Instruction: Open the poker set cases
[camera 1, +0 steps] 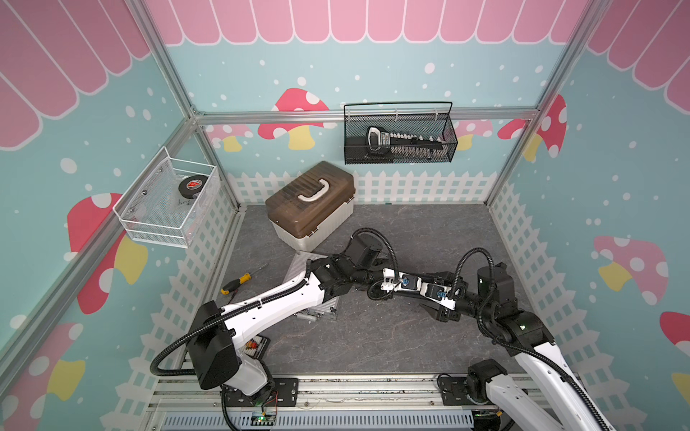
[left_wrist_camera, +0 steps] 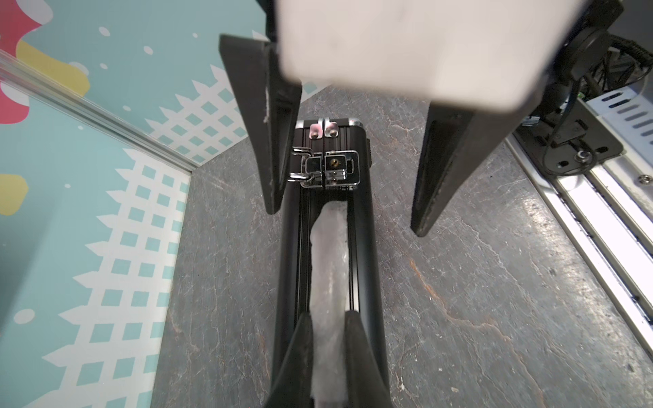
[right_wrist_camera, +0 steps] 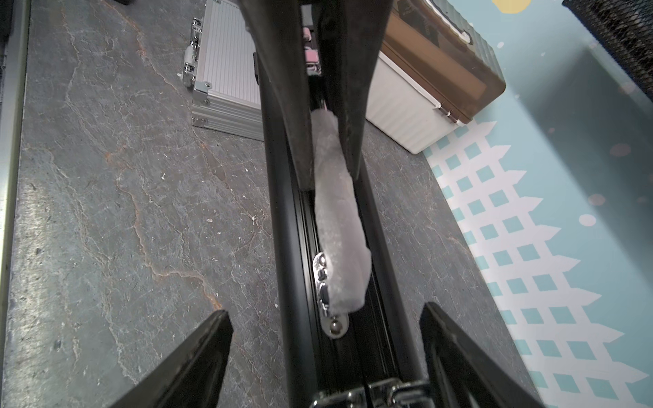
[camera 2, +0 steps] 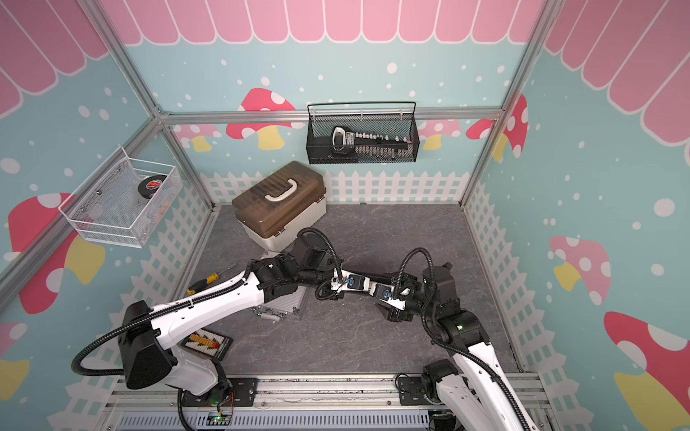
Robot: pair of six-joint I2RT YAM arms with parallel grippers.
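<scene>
A black case (right_wrist_camera: pixel 285 204) with chrome latches (left_wrist_camera: pixel 333 164) lies under both grippers, its pale grey handle (right_wrist_camera: pixel 340 224) along the top. My left gripper is shut, with the handle showing between its fingertips. My right gripper is open over the latch end, its fingers either side of the case. In the top views both arms hide most of this case. A silver ribbed case (right_wrist_camera: pixel 228 68) lies to the left, partly under the left arm.
A brown-lidded toolbox (camera 1: pixel 309 208) stands at the back left. A yellow screwdriver (camera 1: pixel 237 282) lies near the left edge. Wire baskets hang on the back (camera 1: pixel 400 154) and left (camera 1: pixel 154 230) walls. The floor's back right and front middle are clear.
</scene>
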